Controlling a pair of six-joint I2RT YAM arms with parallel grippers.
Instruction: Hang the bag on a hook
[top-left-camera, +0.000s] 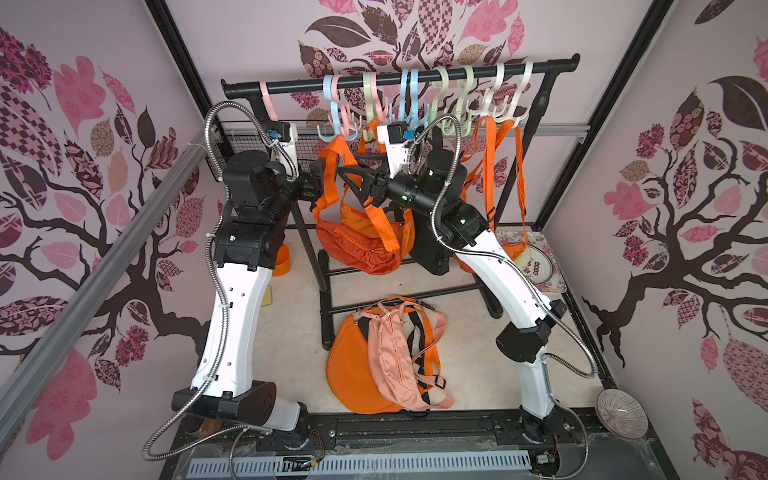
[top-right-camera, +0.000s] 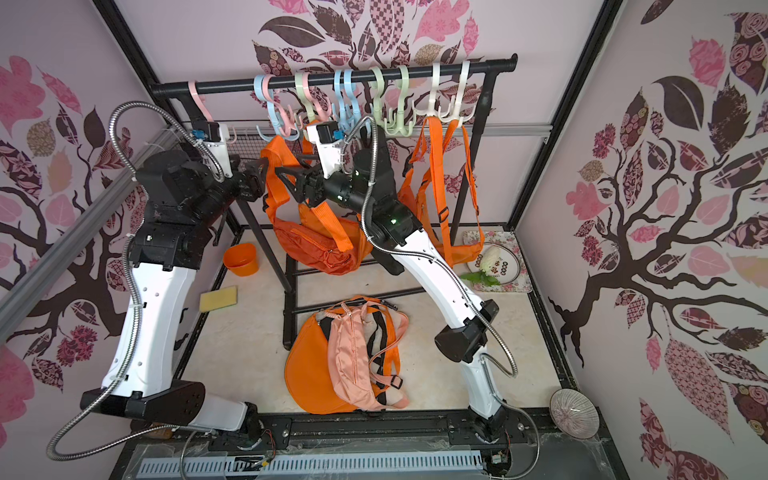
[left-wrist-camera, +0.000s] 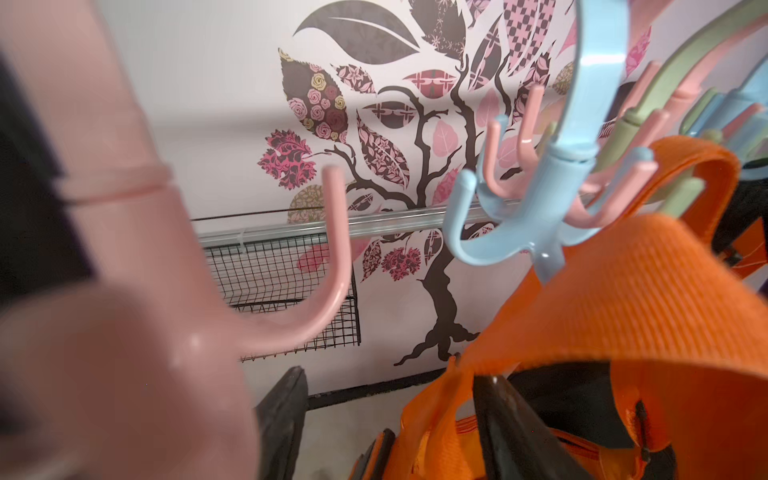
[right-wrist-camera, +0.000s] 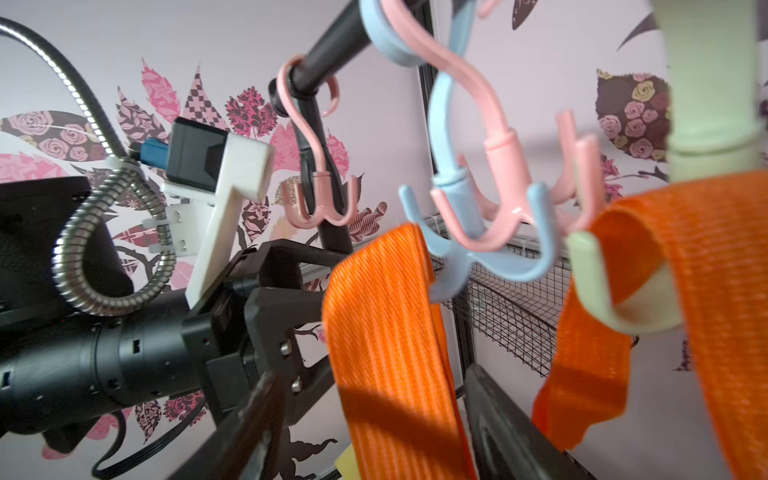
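An orange bag (top-left-camera: 360, 244) hangs below the rack's left half, its wide strap (right-wrist-camera: 392, 344) looped up near the blue hook (left-wrist-camera: 520, 216). Whether that loop rests on a blue prong, I cannot tell. Another part of orange strap lies over a green hook (right-wrist-camera: 632, 296). My left gripper is part open beside the strap; one finger (left-wrist-camera: 512, 432) touches or overlaps its edge in view. From the other side my right gripper stands open, with the strap passing between its fingers. A pink hook (left-wrist-camera: 296, 320) is close in front of the left wrist camera.
Several hooks line the black rail (top-left-camera: 304, 85). A second orange bag (top-right-camera: 448, 248) hangs at right. On the floor lie an orange bag (top-left-camera: 348, 372) and a pink bag (top-left-camera: 388, 352). An orange bucket (top-right-camera: 241, 259) and yellow sponge (top-right-camera: 218, 299) stand left.
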